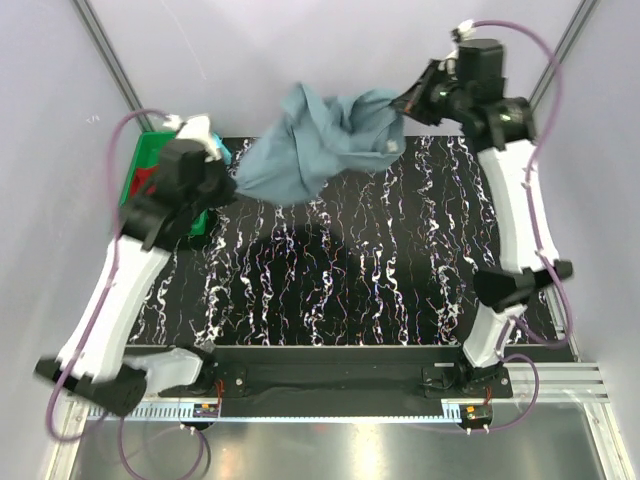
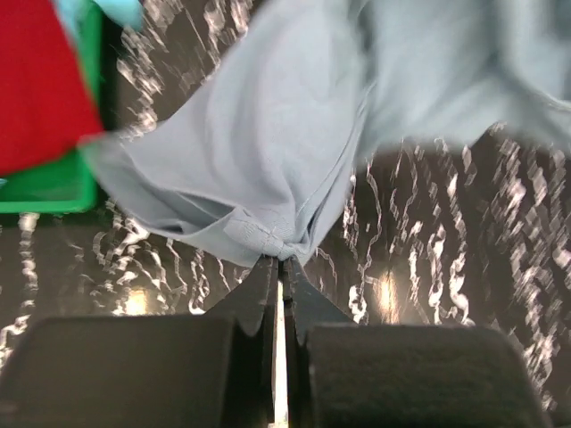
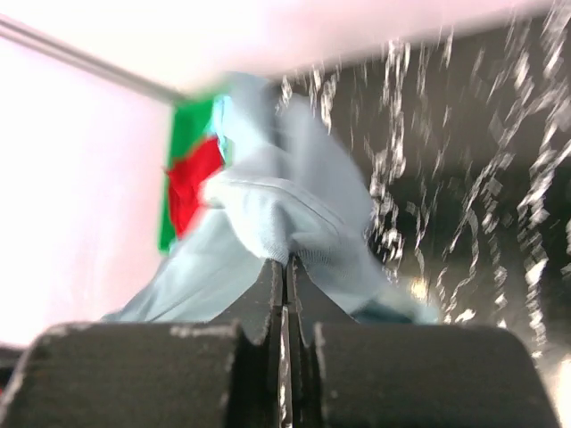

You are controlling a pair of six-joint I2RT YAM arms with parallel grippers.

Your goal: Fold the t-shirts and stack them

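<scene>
A grey-blue t-shirt [image 1: 320, 140] hangs in the air above the table, stretched between my two grippers and blurred in the top view. My left gripper [image 1: 222, 185] is shut on one end of it; in the left wrist view the cloth [image 2: 250, 160] bunches at the fingertips [image 2: 269, 267]. My right gripper [image 1: 405, 100] is shut on the other end, with gathered cloth [image 3: 277, 214] at its tips in the right wrist view.
A green bin [image 2: 62, 196] at the left holds a red shirt [image 2: 40, 98] and a light blue cloth [image 2: 116, 11]. The black marble-patterned table [image 1: 370, 270] is clear below the lifted shirt.
</scene>
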